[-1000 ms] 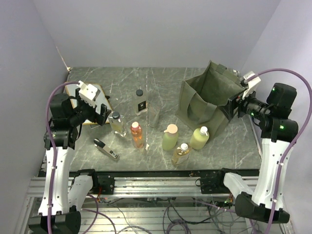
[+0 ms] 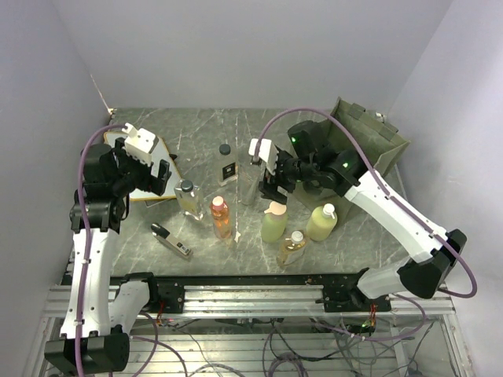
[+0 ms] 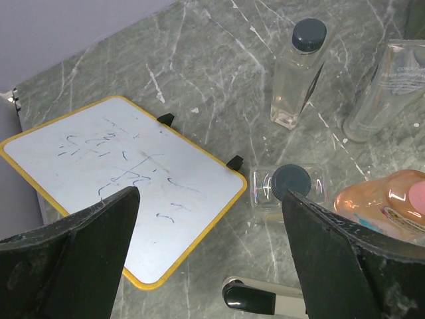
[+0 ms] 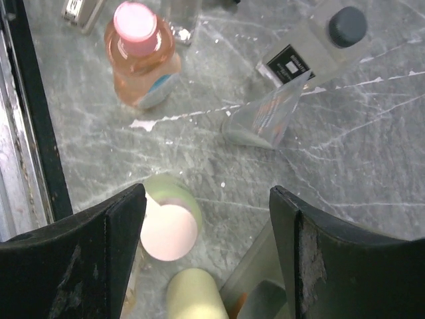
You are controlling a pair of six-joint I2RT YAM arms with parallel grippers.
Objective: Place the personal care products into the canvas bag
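Observation:
My right gripper [image 2: 271,187] hangs open over the middle of the table, near a green bottle [image 2: 273,226] and a clear tube [image 4: 262,119]. The olive canvas bag [image 2: 369,133] stands at the right, partly behind that arm. My left gripper [image 2: 156,177] is open above the whiteboard [image 3: 133,166]. Other bottles: clear with dark cap [image 3: 299,73], clear one [image 2: 189,202], orange [image 2: 221,222], amber [image 2: 291,251], pale yellow [image 2: 321,225].
A grey and black handheld item [image 2: 173,243] lies at the front left. Grey walls enclose the marble table, which has some bare space at the back.
My right gripper has swept left from beside the bag to above the middle bottles. The left arm has shifted slightly; the objects have stayed in place.

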